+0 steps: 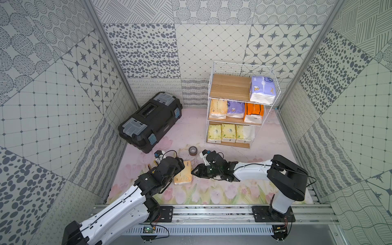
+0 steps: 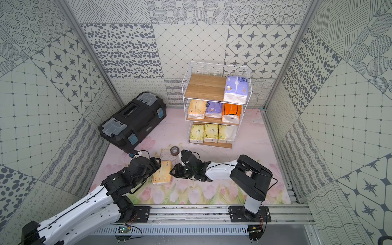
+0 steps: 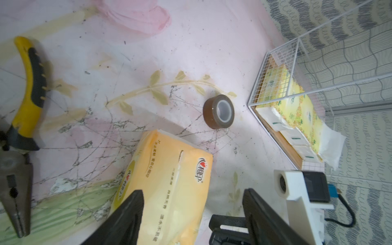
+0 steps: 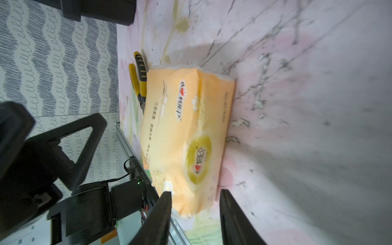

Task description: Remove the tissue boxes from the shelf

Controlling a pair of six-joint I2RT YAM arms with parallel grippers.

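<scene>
One orange tissue pack (image 1: 183, 173) lies flat on the table between my two grippers. My left gripper stands open above it, with the pack partly under the gap between its fingers. At the pack's right side, my right gripper is open, its fingers pointing at the pack's near lower end. On the white wire shelf (image 1: 232, 85), a purple pack (image 1: 262, 89) sits on the top level. The middle level bears an orange-yellow pack (image 1: 218, 108), a purple pack (image 1: 235, 108) and a bright orange pack (image 1: 254, 111). Yellow packs (image 1: 228, 132) fill the bottom level.
A black toolbox (image 1: 151, 120) stands at the back left. A tape roll (image 3: 210, 113) lies just behind the orange pack, and yellow-black pliers (image 3: 30, 94) lie to its left. Bare table stretches between the toolbox and the shelf.
</scene>
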